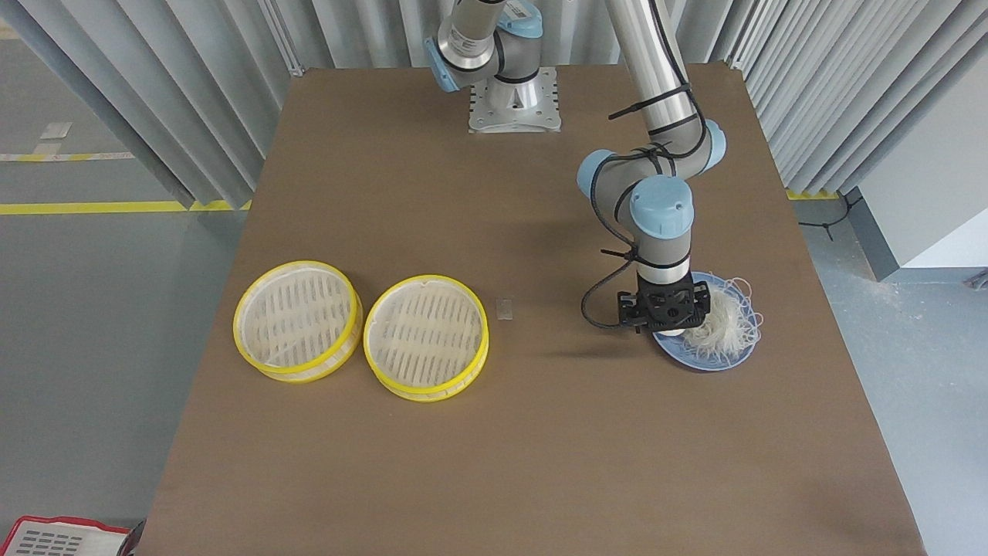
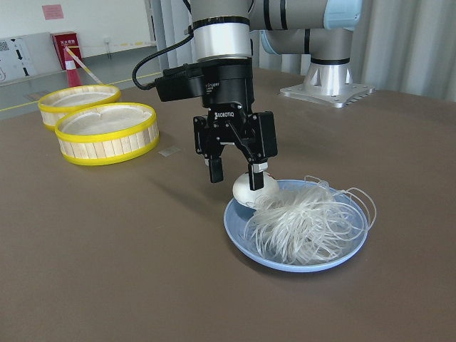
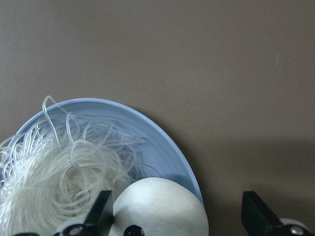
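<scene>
My black gripper [image 2: 235,178] is open, hanging at a blue plate [image 2: 306,268] on the right of the table. A round white bun-like object [image 3: 162,209] sits at the plate's edge, one finger beside or over it and the other out over bare table in the wrist view. A tangle of clear, whitish noodle-like strands [image 2: 306,224] fills much of the plate. In the front view my gripper [image 1: 662,310] hides most of the white object.
Two yellow-rimmed steamer baskets [image 1: 426,333] [image 1: 298,320] stand at the table's left. The table [image 1: 519,463] is clear in front. The base of my own arm [image 1: 514,116] stands at the back.
</scene>
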